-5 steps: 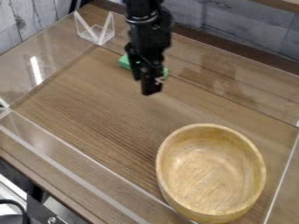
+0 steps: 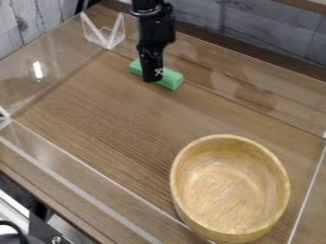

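My black gripper (image 2: 149,69) reaches down from the top centre of the camera view onto a green block (image 2: 167,78) lying on the wooden table. Its fingertips are at the block's upper-left part; whether they grip it or are open around it is too small to tell.
A large round wooden bowl (image 2: 230,186) sits at the lower right. A clear plastic object (image 2: 103,30) is at the upper left near the table's edge. The middle and left of the table (image 2: 95,129) are bare.
The gripper has moved back and left to the green block, and looks narrower than before. The bowl is unchanged.
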